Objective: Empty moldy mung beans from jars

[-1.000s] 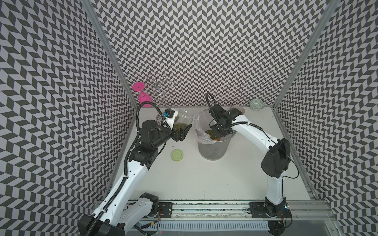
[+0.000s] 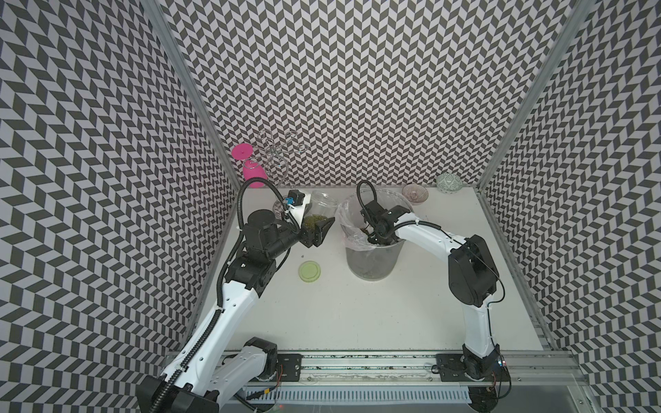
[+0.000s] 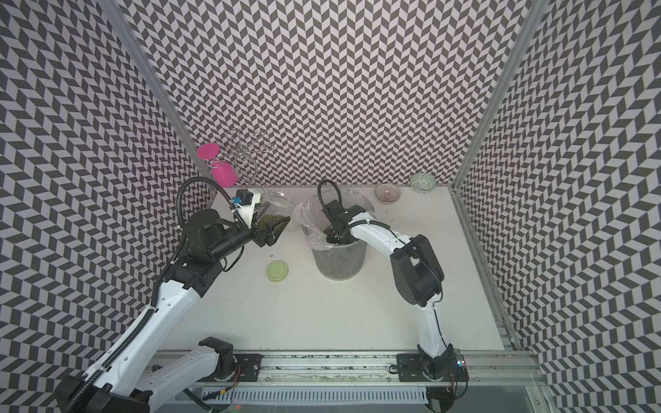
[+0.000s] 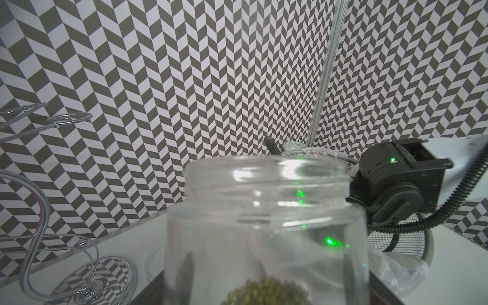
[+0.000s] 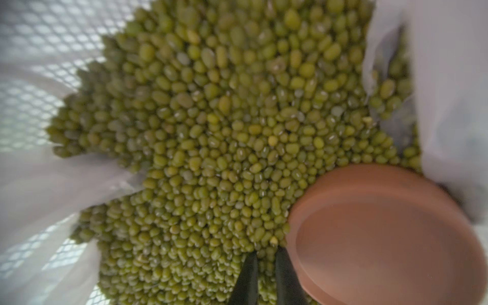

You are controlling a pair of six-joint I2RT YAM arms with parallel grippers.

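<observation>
My left gripper (image 2: pixel 318 232) is shut on a clear glass jar (image 4: pixel 269 228), which stands left of the bin. Green mung beans (image 4: pixel 267 292) lie low inside the jar. Deep in the bin (image 2: pixel 372 265), lined with a clear bag, many mung beans (image 5: pixel 213 152) are heaped. A terracotta-coloured dish (image 5: pixel 386 244) sits among them. The fingertips of my right gripper are down at the beans just left of the dish's rim, a narrow gap between them and only beans showing there. From above, the right arm hides much of the bin's inside.
A green lid (image 2: pixel 309 271) lies on the table in front of the jar. At the back left stand a wire rack (image 2: pixel 275 155) and a pink item (image 2: pixel 253 170). Two glass bowls, one pinkish (image 2: pixel 415 193) and one greenish (image 2: pixel 449 181), stand back right. The front table is otherwise clear.
My right gripper has moved left and deeper into the bin, covering the beans and dish from above. The left arm and jar have stayed still.
</observation>
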